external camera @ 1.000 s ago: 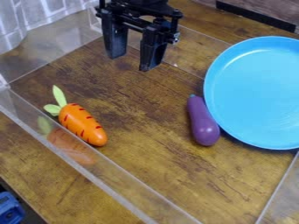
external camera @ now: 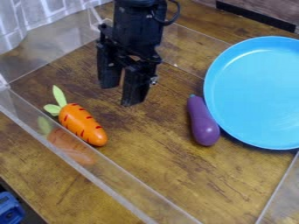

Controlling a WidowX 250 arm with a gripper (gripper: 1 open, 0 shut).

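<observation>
My black gripper [external camera: 126,82] hangs over the upper middle of the wooden floor, its two fingers spread apart with nothing visible between them. An orange toy carrot [external camera: 82,122] with green leaves lies lower left of it, and a purple eggplant [external camera: 202,122] lies to its lower right, beside a blue plate [external camera: 264,88] at the right.
Clear plastic walls [external camera: 117,182] border the wooden work area. The middle and lower middle of the floor are free. Something blue [external camera: 7,208] shows outside at the bottom left corner.
My gripper has come down in the view, toward the middle of the floor and slightly closer to the carrot. The carrot, eggplant and plate have stayed in place.
</observation>
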